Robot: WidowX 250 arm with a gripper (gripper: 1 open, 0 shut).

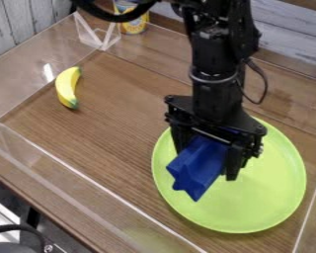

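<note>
My black gripper [213, 140] reaches down over a large green plate [264, 203] at the right. A dark blue object [194, 168] is at its fingers, low over the plate and tilted. The fingers partly cover it, and whether they grip it is hard to tell. Whether it rests on the plate is also unclear.
A yellow banana [67, 85] lies at the left on the wooden surface [88, 148]. A yellow can [130, 16] stands at the back near a clear plastic piece. Clear walls edge the left side; the middle-left of the surface is free.
</note>
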